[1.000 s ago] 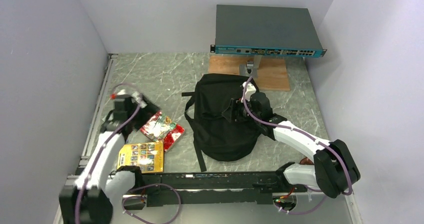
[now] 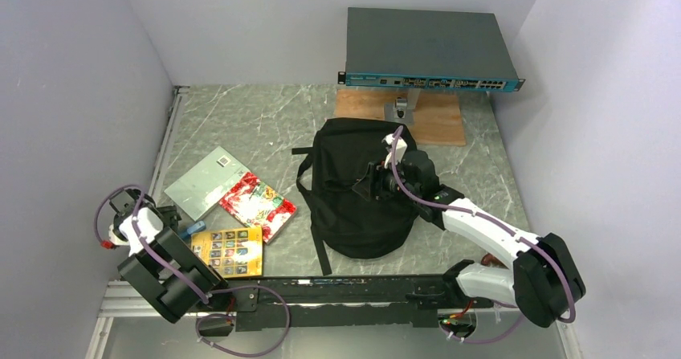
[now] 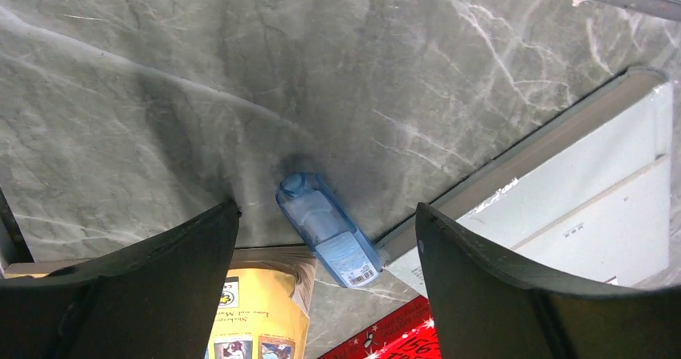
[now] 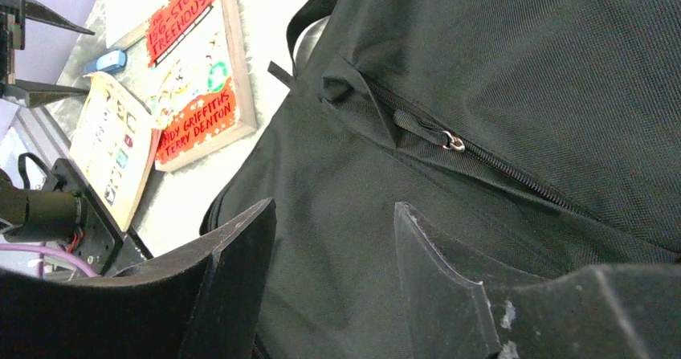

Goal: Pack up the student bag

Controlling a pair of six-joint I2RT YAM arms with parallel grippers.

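Observation:
A small blue bottle-like item (image 3: 331, 230) with a barcode label lies on the table between the books. Part open, with nothing between its fingers, my left gripper faces this item from short of it. The black bag (image 2: 353, 206) lies flat in the middle of the table, and its zipper (image 4: 514, 174) shows in the right wrist view. Over the bag hangs my open right gripper, empty. Near the blue item are a yellow book (image 2: 233, 252), a red-and-white book (image 2: 261, 206) and a grey-green book (image 2: 207, 181).
At the back right, a dark network switch (image 2: 430, 50) stands raised above a wooden board (image 2: 442, 126). Bare marble tabletop (image 2: 249, 122) lies left of the bag toward the back. Walls close in both sides.
My left arm has swung from over the grey-green book down to the left, uncovering that book and the blue item. The right arm has barely shifted; the bag stays put.

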